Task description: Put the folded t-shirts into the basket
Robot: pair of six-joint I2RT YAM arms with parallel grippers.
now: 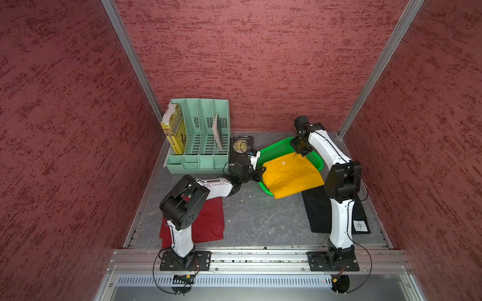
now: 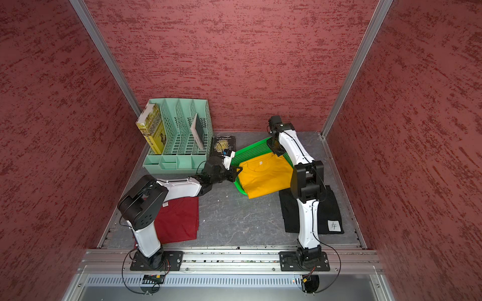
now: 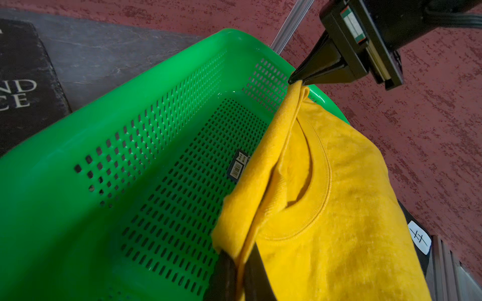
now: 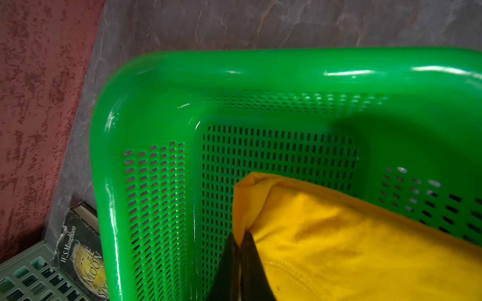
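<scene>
A folded yellow t-shirt (image 1: 291, 175) is held at its top corners by both grippers over the green basket (image 1: 275, 149), draping across its front. My left gripper is shut on the cloth at the basket's left end. My right gripper is shut on the other corner, inside the basket's back right area. A folded red t-shirt (image 1: 211, 225) lies at front left, partly under the left arm, and a folded black t-shirt (image 1: 316, 215) lies at front right, partly under the right arm.
A mint organizer (image 1: 200, 165) with books stands at back left. A dark book lies between it and the basket. Bare table (image 1: 261, 225) shows in the front middle.
</scene>
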